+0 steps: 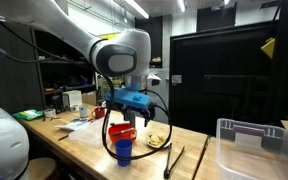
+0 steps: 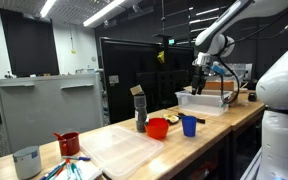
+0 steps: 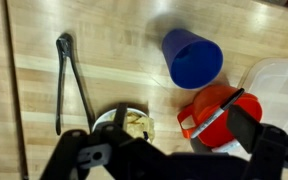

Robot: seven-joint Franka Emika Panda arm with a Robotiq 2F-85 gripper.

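Observation:
In the wrist view my gripper stands open, its dark fingers wide apart with nothing between them. A blue cup [image 3: 192,58] lies ahead of the gap, and a red container [image 3: 216,132] with a marker-like stick in it is partly hidden by the right finger. Near the left finger is a white bowl [image 3: 140,125] of yellowish pieces. Dark tongs [image 3: 66,85] rest farther left on the wood. From the first exterior side, the gripper [image 1: 152,115] hangs above the table, clear of the blue cup [image 1: 123,152] and the red container [image 1: 118,131].
A clear plastic bin [image 1: 252,145] occupies the right side of the table. In the second exterior view a pale tray [image 2: 119,150], a dark upright canister [image 2: 140,108], a red mug [image 2: 71,144] and a metal pot [image 2: 27,161] stand to the left. Bare wood surrounds the tongs.

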